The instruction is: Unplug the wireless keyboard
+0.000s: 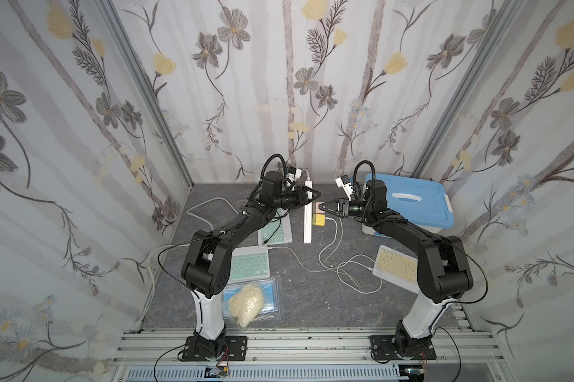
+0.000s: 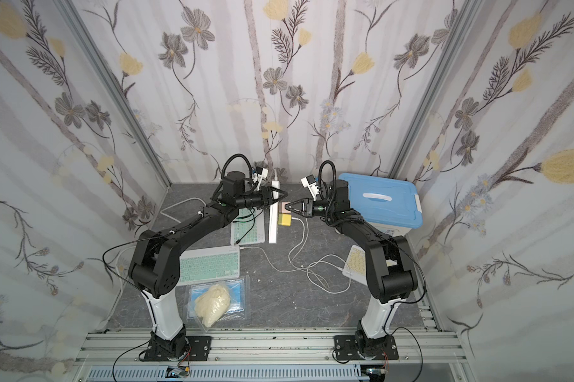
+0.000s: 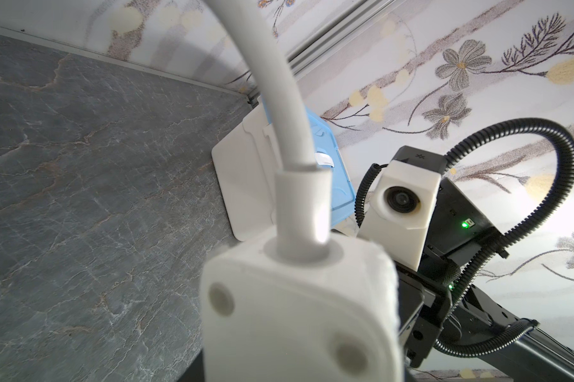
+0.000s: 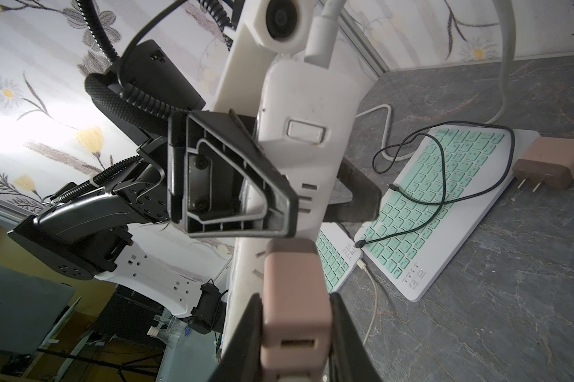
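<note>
The white power strip (image 1: 307, 226) is held upright-on-end or raised at the centre, with my left gripper (image 1: 309, 193) shut on its upper part. A pink adapter (image 4: 296, 299) is plugged into the strip, and my right gripper is around it at the bottom of the right wrist view; whether its fingers grip is unclear. A yellow adapter (image 1: 318, 219) sits just below. Mint keyboards (image 4: 433, 210) lie left; a cream keyboard (image 1: 392, 264) lies right.
A blue-lidded box (image 1: 408, 197) stands back right. A loose pink adapter (image 4: 548, 159) lies beside a keyboard. A bag (image 1: 248, 302) lies front left. Cables cross the middle of the table.
</note>
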